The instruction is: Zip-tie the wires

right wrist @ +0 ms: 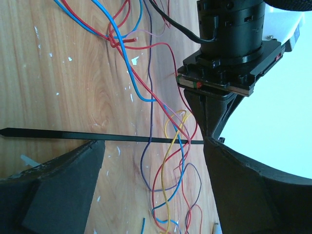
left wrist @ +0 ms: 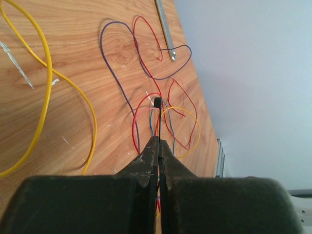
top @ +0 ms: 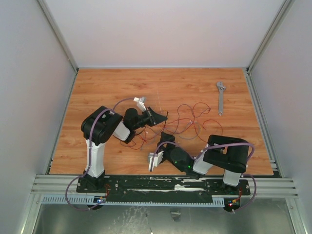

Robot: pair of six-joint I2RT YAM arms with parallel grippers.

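Loose red, blue, purple and yellow wires [top: 195, 117] lie tangled across the wooden table [top: 97, 83]. My left gripper is shut on a thin black zip tie [left wrist: 157, 103], which stands out from between its fingertips. In the right wrist view the black zip tie [right wrist: 117, 137] runs horizontally under or among the wires, its pointed end at left. My right gripper is part open, its fingers either side of wires and tie, below the left gripper in the top view; whether it touches the tie cannot be told.
An adjustable wrench [top: 221, 100] lies at the back right. The back of the table is mostly clear. Walls bound the workspace on both sides and at the back.
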